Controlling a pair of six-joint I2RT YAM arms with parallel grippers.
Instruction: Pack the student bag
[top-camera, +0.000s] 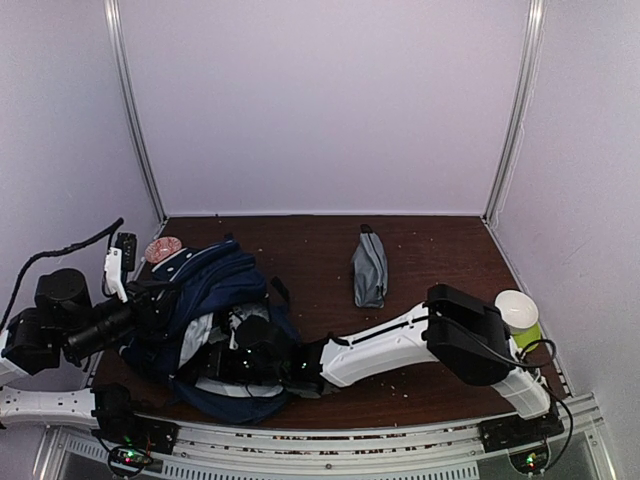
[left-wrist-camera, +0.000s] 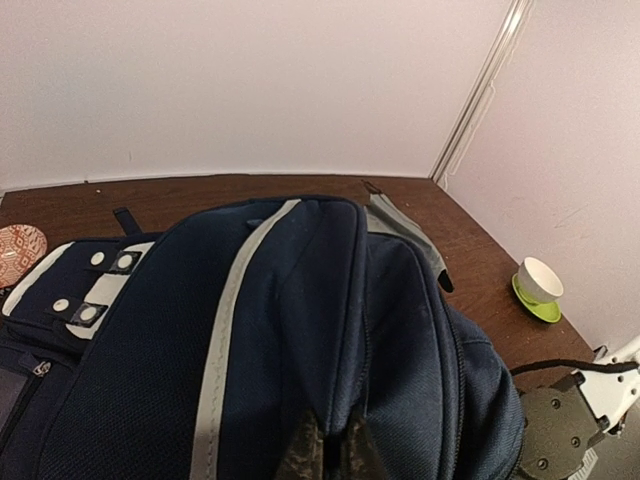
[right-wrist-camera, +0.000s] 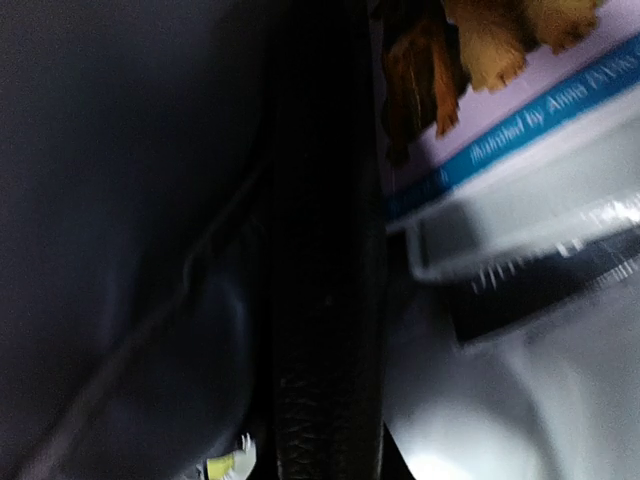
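Observation:
The navy student bag (top-camera: 215, 285) lies on the left of the table, its mouth facing right and its pale lining (top-camera: 195, 338) showing. My left gripper is shut on the edge of the bag's upper flap. Inside the mouth, my right gripper is shut on a black leathery item (right-wrist-camera: 328, 300), seen edge-on and reaching deep into the bag. Books (right-wrist-camera: 520, 120) lie inside, just right of that item in the right wrist view. From above, the right arm covers the black item.
A grey pouch (top-camera: 369, 268) lies at the back centre. At the right edge stand a white bowl (top-camera: 516, 309) and a green dish (top-camera: 527, 338). A red patterned bowl (top-camera: 162, 249) sits behind the bag. Bare table (top-camera: 440, 260) shows around the pouch.

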